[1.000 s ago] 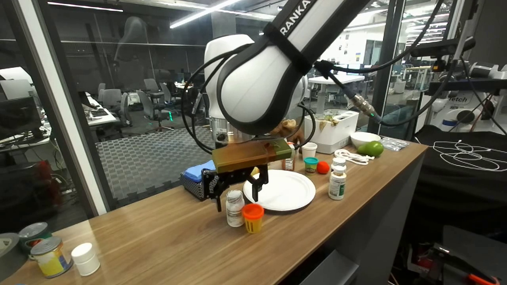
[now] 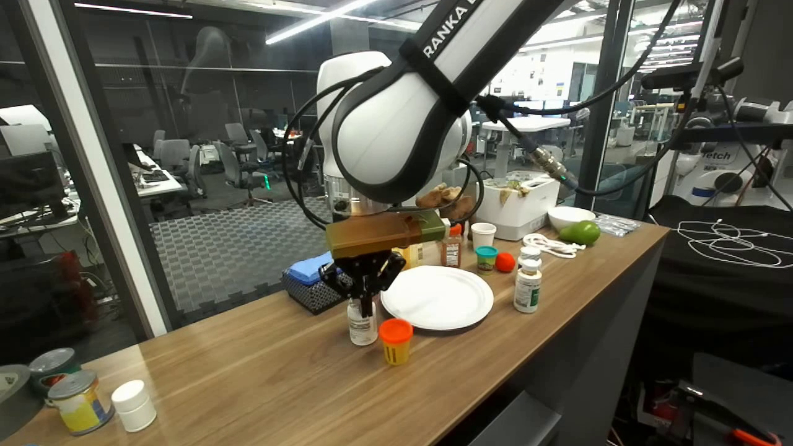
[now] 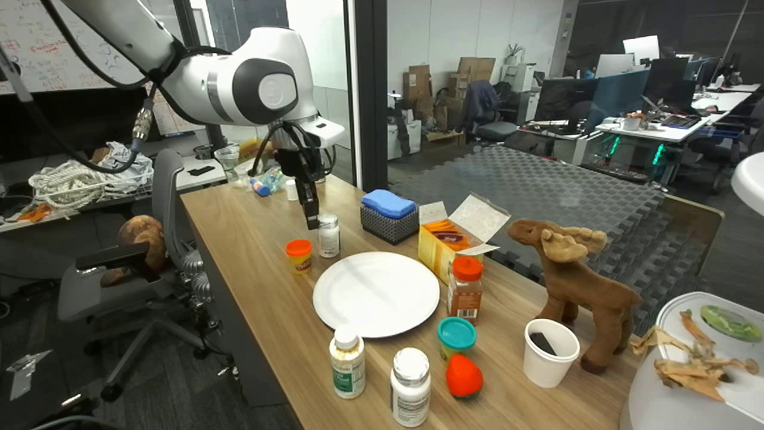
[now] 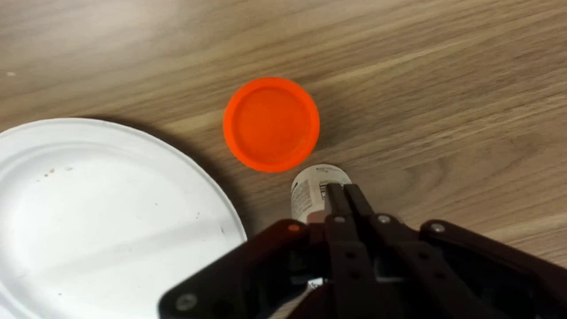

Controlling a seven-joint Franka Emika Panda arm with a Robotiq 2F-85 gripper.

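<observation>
My gripper is shut, its two fingers side by side with nothing showing between them. Just past the fingers stands a small white bottle (image 4: 311, 191), mostly covered by them in the wrist view. Exterior view 2 shows the bottle (image 3: 329, 240) upright on the table, with the gripper (image 3: 313, 223) right beside its cap. From exterior view 1, the fingers hide the bottle's top (image 2: 362, 331). Close to the bottle is a yellow tub with an orange lid (image 4: 271, 125). A white plate (image 4: 106, 212) lies on the other side.
A black basket with a blue cloth (image 3: 390, 215) and an open yellow box (image 3: 447, 240) sit along the table's far side. Other bottles (image 2: 528, 290) and a red object (image 2: 505, 261) stand past the plate. Bare tabletop (image 2: 245, 379) stretches between the tub and the paint cans.
The fingers have gone from wide apart around the bottle to together. They missed the small white bottle and caught nothing, leaving it standing on the table. The bottle has shifted slightly away from the tub, and the gripper has shifted with it.
</observation>
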